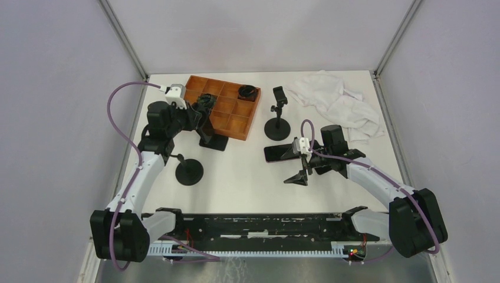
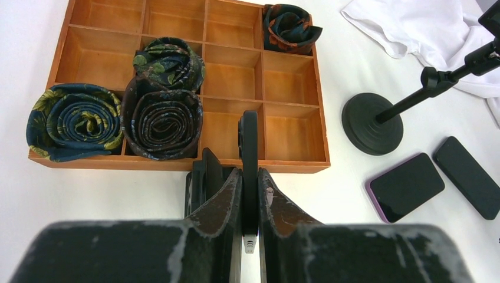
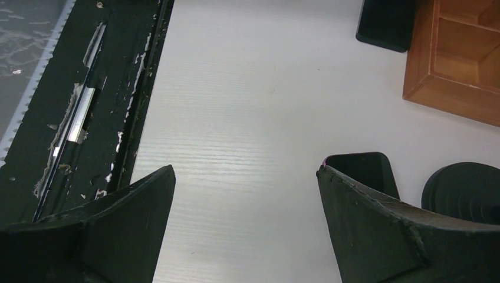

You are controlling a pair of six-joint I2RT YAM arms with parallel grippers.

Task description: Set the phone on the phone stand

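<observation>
My left gripper (image 1: 193, 117) is shut on a black phone (image 2: 249, 188), held upright and edge-on in the left wrist view, just before the wooden organizer. Behind it is a dark flat-based object (image 1: 216, 142), partly hidden, apparently a phone stand. A phone stand with round base (image 1: 277, 128) stands right of the organizer; another round base (image 1: 189, 173) sits at front left. My right gripper stands open over bare table, beside a purple-edged phone (image 1: 277, 153) lying flat.
The wooden organizer (image 1: 236, 122) holds rolled ties. A white cloth (image 1: 336, 100) lies at back right. The front middle of the table is clear.
</observation>
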